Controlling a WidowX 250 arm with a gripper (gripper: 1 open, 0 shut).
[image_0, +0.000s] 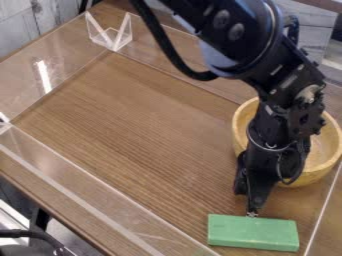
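The black gripper points down at the lower right, its fingertips low over the table just behind a green rectangular block lying flat at the front edge. The fingers look close together, with nothing visible between them. A yellow bowl sits behind the gripper, partly hidden by it; its inside is mostly out of sight.
The wooden table is clear through the middle and left. A clear plastic stand is at the back left. Transparent edging runs along the front left, with a dark cable below it.
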